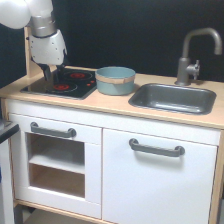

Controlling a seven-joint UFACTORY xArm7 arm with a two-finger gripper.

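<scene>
A white robot arm comes in at the upper left, and its gripper [52, 74] hangs low over the left part of the black stove top [72, 92]. The dark fingers are small and blend into the stove, so whether they are open or shut does not show. No object can be made out in them. A grey-green pot [115, 82] stands upright on the counter, just right of the stove and apart from the gripper.
A steel sink [172, 98] with a grey faucet [186, 66] is set into the wooden counter [120, 102] at the right. Below are a white cabinet door [150, 180] with a grey handle [157, 149] and an oven door [57, 160]. Counter in front of the pot is clear.
</scene>
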